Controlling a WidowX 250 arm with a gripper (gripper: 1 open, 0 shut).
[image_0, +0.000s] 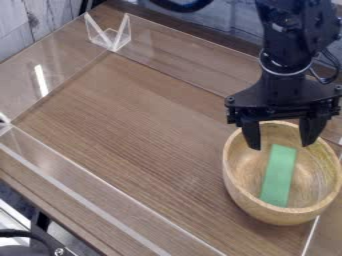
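At the right of the camera view a tan wooden bowl (249, 185) rests on the table, a light green block (278, 175) lying inside it. My black gripper (278, 128) is over the back part of the bowl, its two fingers spread apart on either side with nothing between them. The gripper body covers part of the bowl's back rim.
A clear plastic V-shaped holder (110, 32) stands at the back left. The wooden table (120, 130) is clear across the middle and left. Its left edge runs along the lower left of the view.
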